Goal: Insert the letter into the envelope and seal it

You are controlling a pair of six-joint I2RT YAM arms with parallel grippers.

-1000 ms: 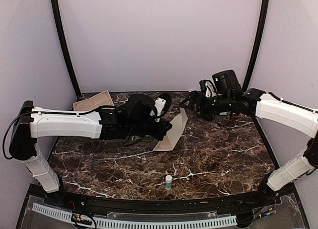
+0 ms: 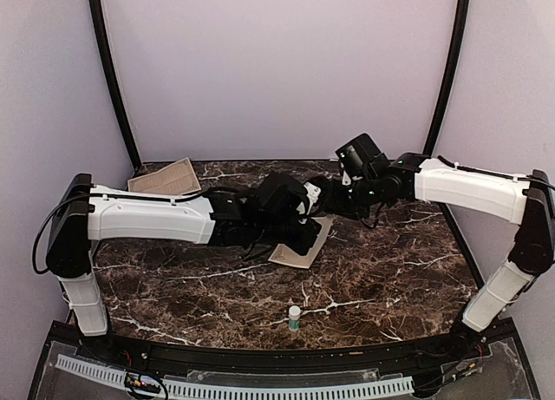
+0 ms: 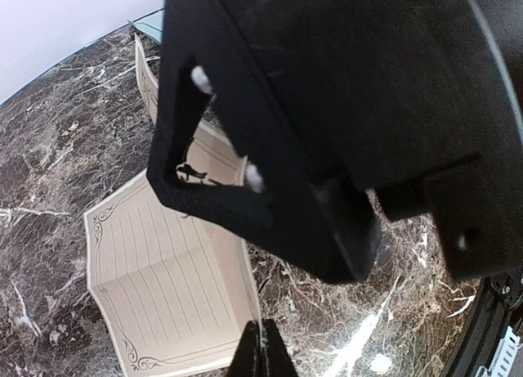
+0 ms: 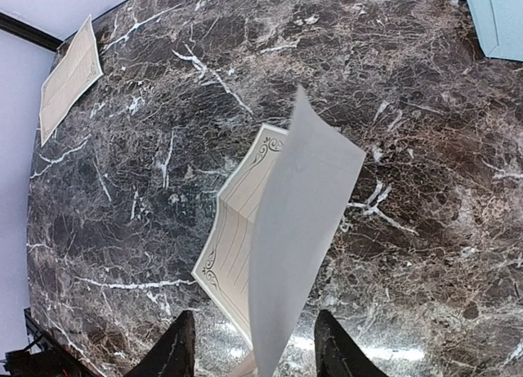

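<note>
The letter (image 3: 176, 287) is a cream sheet with ruled lines, corner ornaments and a crosswise crease; one part stands up from the table. My left gripper is shut at its near edge, the thin paper reaching in between the fingertips. Black parts of the right gripper fill much of the left wrist view. In the right wrist view, the raised plain back of the letter (image 4: 298, 238) appears between the parted fingers of my right gripper; whether they touch it cannot be told. The light-blue envelope (image 4: 498, 21) shows only partly, at the top right.
Another cream lined paper (image 2: 165, 180) lies at the table's back left. A small white-capped bottle (image 2: 294, 318) stands at the front middle. Both arms are close together over the table's centre. The marble surface (image 2: 399, 287) at the right is clear.
The left gripper has shifted right with the letter's edge. On the right, the other gripper has come well down, and both are close together over the letter.
</note>
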